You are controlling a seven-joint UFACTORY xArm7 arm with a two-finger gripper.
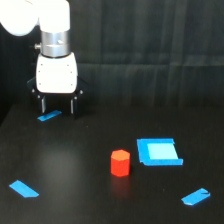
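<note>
A red block [120,162] with a hexagonal outline stands on the black table, right of the middle. A square marked out in blue tape [146,157], with a pale inside, lies to its right. My gripper [58,104] is at the back left, its fingers spread wide and nothing between them. It is well apart from the red block, over toward the far left of the table.
Strips of blue tape lie on the table at the back left [49,116], front left [24,189] and front right [196,197]. A dark curtain [150,50] hangs behind. Between gripper and block the table is clear.
</note>
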